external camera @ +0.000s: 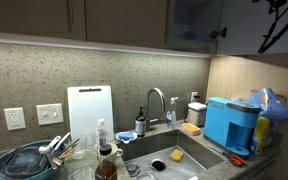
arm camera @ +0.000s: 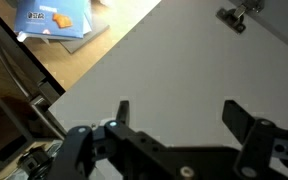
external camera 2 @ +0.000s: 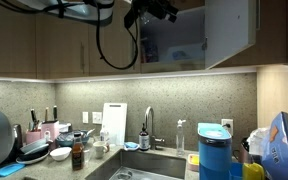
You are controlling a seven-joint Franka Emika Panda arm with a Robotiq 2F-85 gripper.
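Note:
My gripper stands open in the wrist view, with nothing between its fingers. Behind it spreads a pale flat panel [arm camera: 169, 75], apparently the cabinet door, with a metal hinge [arm camera: 244, 14] near the top right. Exterior view 2 shows the open cabinet door [external camera 2: 240, 32] swung out at the upper right, with my gripper [external camera 2: 160, 14] high up to its left, in front of the cabinet opening. Whether the gripper touches the door cannot be told. In exterior view 1 only part of the arm [external camera: 277, 30] shows.
Below are the sink [external camera: 164, 163], faucet [external camera: 162, 98], a blue container [external camera: 230, 124], a yellow bottle [external camera: 260, 135] and a blue packet [external camera 2: 281, 145]. A dish rack [external camera: 22, 162] stands at the left. The cabinets and open door bound the space above.

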